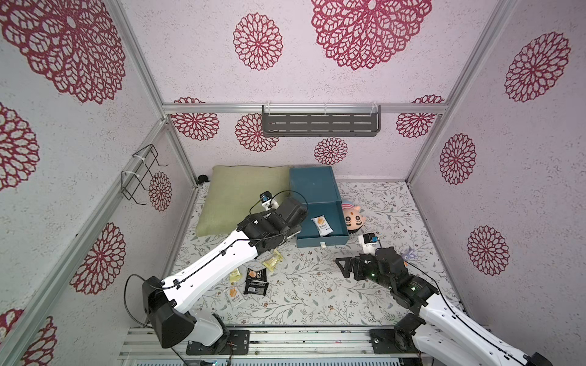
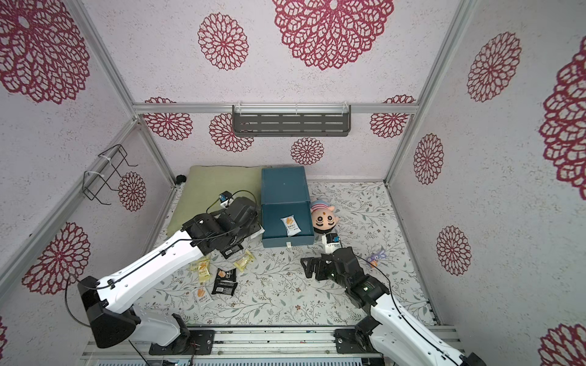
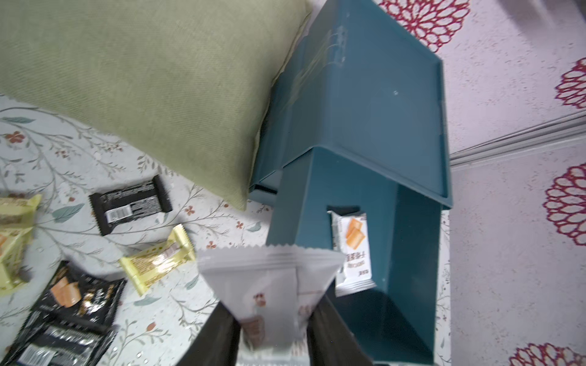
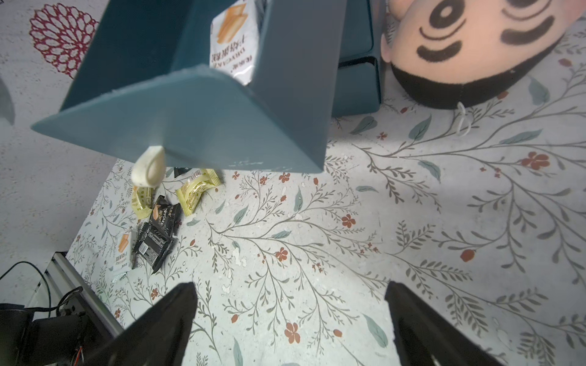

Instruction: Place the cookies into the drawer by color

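In the left wrist view my left gripper is shut on a white cookie packet, held upright at the drawer's left side. The pulled-out blue drawer holds another white packet. On the table to the left lie a black packet, a small yellow packet, more yellow packets and two other dark packets. A white packet rests nearer the front. My right gripper is open and empty, in front of the drawer to its right.
A green cushion stands against the cabinet's left side. A round-faced plush toy sits at its right, and a small purple toy lies further right. Bare tablecloth stretches in front of the drawer.
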